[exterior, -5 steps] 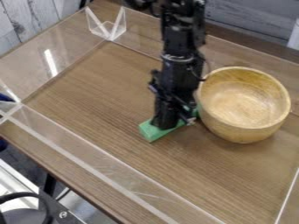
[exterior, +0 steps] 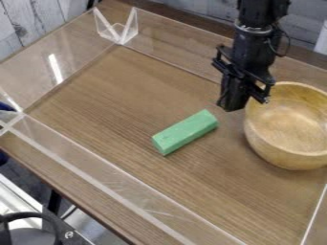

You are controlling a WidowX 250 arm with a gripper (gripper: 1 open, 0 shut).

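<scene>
My black gripper point(exterior: 232, 96) is high at the right of the camera view, shut with nothing visible between its fingers, just above and left of a large tan bowl point(exterior: 292, 129). A green rectangular block point(exterior: 185, 131) lies on the wooden table below and left of the gripper, apart from both it and the bowl.
A clear angular holder point(exterior: 118, 27) stands at the back left. The table's left edge point(exterior: 38, 134) runs down to a dark object at the lower left. The middle and front of the table are clear except for the green block.
The gripper has risen away from the green block toward the back right. The block stays on the table, and the bowl sits slightly further right.
</scene>
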